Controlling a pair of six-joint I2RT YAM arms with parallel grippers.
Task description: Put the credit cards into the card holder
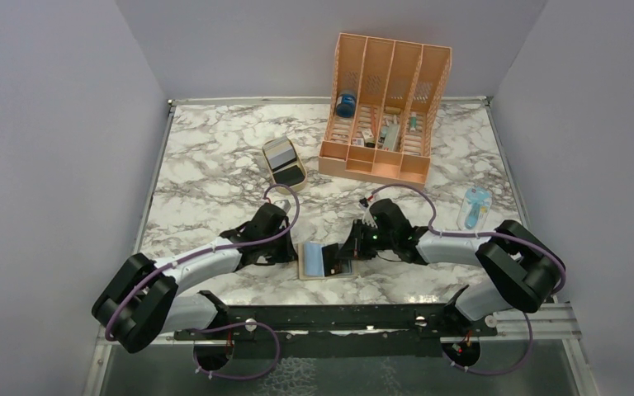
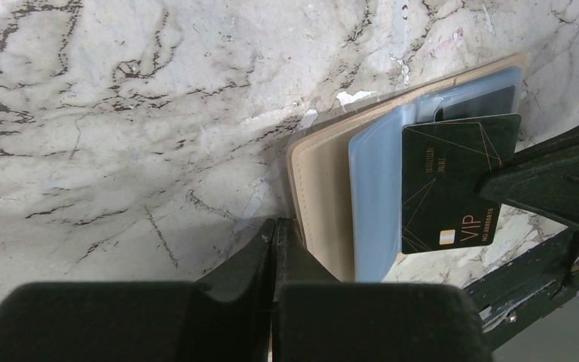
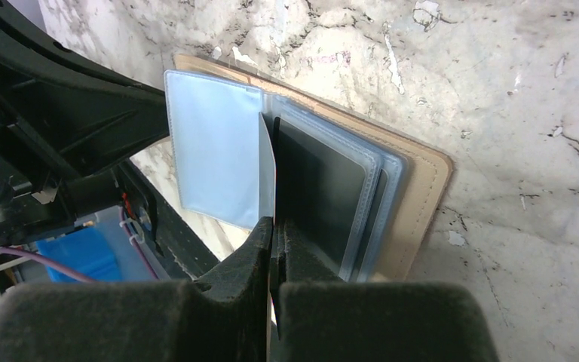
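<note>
The beige card holder (image 2: 324, 181) lies open on the marble table, its blue-edged clear sleeves (image 2: 377, 192) showing. A black VIP card (image 2: 452, 177) stands tilted over the sleeves, its left edge along a blue sleeve in the left wrist view. My right gripper (image 1: 352, 247) is shut on this card's right side; the right wrist view shows the card (image 3: 268, 170) nearly edge-on. At the holder's left edge my left gripper is shut, tips touching the cover. Whether the cover's edge is between its fingers is hidden. How far the card sits inside a sleeve cannot be told.
Behind stands a pink divided organiser (image 1: 380, 169) with several small items. A beige case (image 1: 286, 163) with grey and dark panels lies back left. A blue-and-white packet (image 1: 474, 208) lies at the right. Marble around the holder is clear.
</note>
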